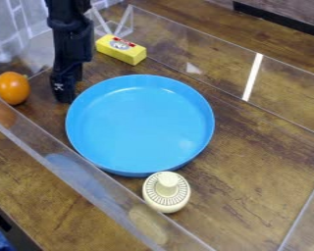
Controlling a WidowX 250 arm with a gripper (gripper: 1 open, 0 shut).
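Observation:
My black gripper (64,80) reaches down from the top left to table level, just at the back-left edge of a large round blue plate (140,125). Its fingers are dark against the wood, and I cannot tell whether they are open, shut or holding anything. An orange round fruit (12,87) sits to the left of the gripper. Behind and to the right of the gripper lies a yellow box (121,49) with a red label.
A cream ribbed round object (167,192) with a knob stands in front of the plate. Transparent barriers run along the left and back of the area. The wooden table (251,147) is clear on the right.

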